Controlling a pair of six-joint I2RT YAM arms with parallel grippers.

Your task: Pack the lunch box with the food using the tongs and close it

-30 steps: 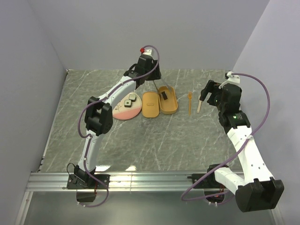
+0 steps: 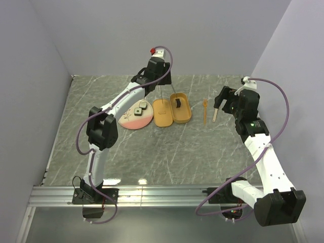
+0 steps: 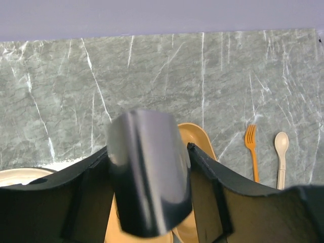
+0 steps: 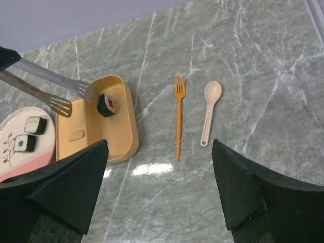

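Note:
The lunch box (image 2: 181, 114) holds a dark sushi piece (image 4: 106, 104), with an orange second part (image 2: 163, 119) beside it. More sushi (image 4: 35, 125) sits on the pink-white plate (image 2: 135, 122). My left gripper (image 2: 164, 78) is above the box with metal tongs, their two arms spread; in the left wrist view their dark metal top fills the space between its fingers, and how far the fingers close on it is hard to see. My right gripper (image 2: 224, 97) hovers open and empty at the right, near the cutlery.
An orange fork (image 4: 178, 111) and a pale spoon (image 4: 209, 109) lie right of the box. The front of the table (image 2: 162, 157) is clear; walls stand behind and at both sides.
My left gripper has risen slightly toward the back with the tongs, whose tips have pulled back from the sushi in the box. The right arm has barely moved.

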